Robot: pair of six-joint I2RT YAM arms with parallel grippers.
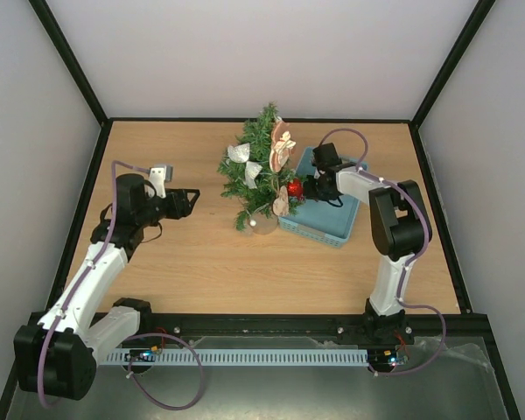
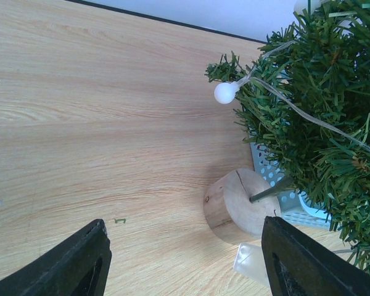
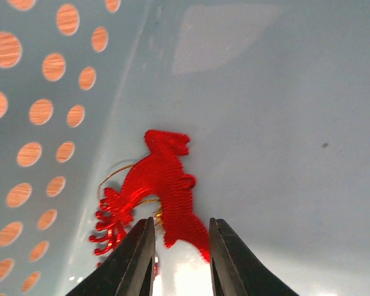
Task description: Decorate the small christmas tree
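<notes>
The small Christmas tree (image 1: pixel 261 149) leans on its wooden base (image 2: pixel 237 203), with pale bows (image 1: pixel 238 153) and a red ornament (image 1: pixel 294 188) on it. A red, animal-shaped ornament (image 3: pixel 169 185) with a gold cord lies on the floor of the blue basket (image 3: pixel 283 160). Over its lower end, my right gripper is open, a gap between its fingers; whether they touch it, I cannot tell. From above, that gripper hides this ornament. Left of the tree, my left gripper stands open and empty.
The blue basket (image 1: pixel 319 233) stands against the tree's right side. A light string bulb (image 2: pixel 226 92) hangs from a branch. Beside the base lies a small white box (image 2: pixel 251 262). Bare tabletop (image 1: pixel 219 271) extends in front of the tree.
</notes>
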